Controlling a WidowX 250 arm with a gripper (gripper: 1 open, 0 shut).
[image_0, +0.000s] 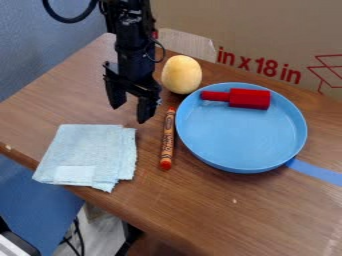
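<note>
My black gripper (131, 98) hangs low over the wooden table at upper left, its two fingers apart with nothing visible between them. Just right of and behind it is a pale yellow oval object (182, 74). A blue plate (241, 137) holds a red cylindrical object with a handle (249, 98) near its back rim. A thin orange-brown marker-like stick (168, 140) lies left of the plate, below and right of the gripper. A folded light blue cloth (87, 157) lies at the near left.
A cardboard box (267, 40) stands behind. Blue tape (315, 172) runs right of the plate. The table (227, 215) is clear at the front right and left of the gripper; its left edge drops away beside the cloth.
</note>
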